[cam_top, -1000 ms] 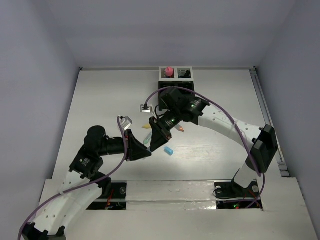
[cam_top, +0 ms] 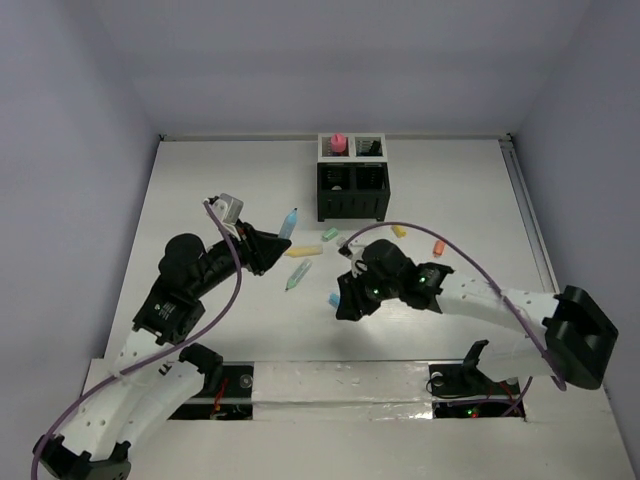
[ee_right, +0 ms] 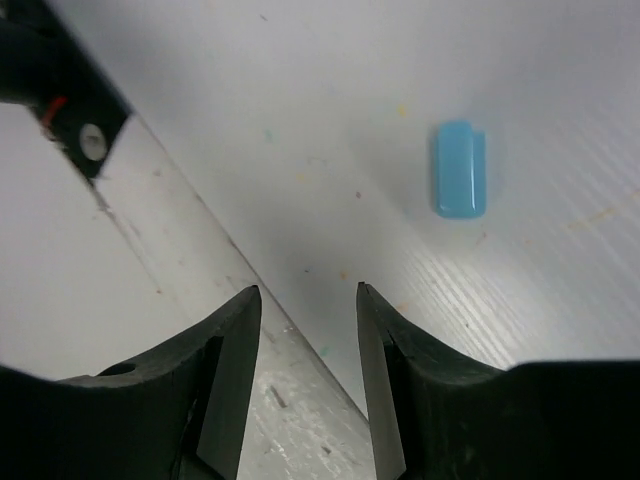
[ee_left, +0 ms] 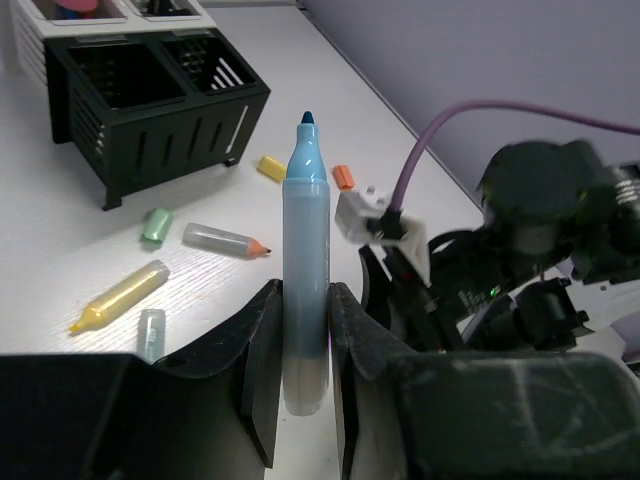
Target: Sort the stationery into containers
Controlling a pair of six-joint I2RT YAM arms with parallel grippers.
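My left gripper is shut on a pale blue marker (ee_left: 306,215), which stands upright between the fingers with its dark uncapped tip pointing up. In the top view this marker (cam_top: 289,223) is left of the black and white container (cam_top: 353,206). Over the front of the table my right gripper (cam_top: 347,312) points down, open and empty. A blue cap (ee_right: 460,172) lies flat on the table in the right wrist view, ahead and right of those fingers, not touching them. From above, the right gripper partly covers this cap (cam_top: 333,299).
Between the arms lie a yellow marker (cam_top: 304,251), a green marker (cam_top: 298,274) and a green cap (cam_top: 330,234). A grey pen with an orange end (ee_left: 225,241) lies near the container. Yellow (cam_top: 398,231) and orange (cam_top: 438,248) caps lie farther right. The table's left side is clear.
The right gripper has left the marker's tip end and come down by the blue cap. My left gripper has carried the marker up and back, toward the container; its tip is now bare.
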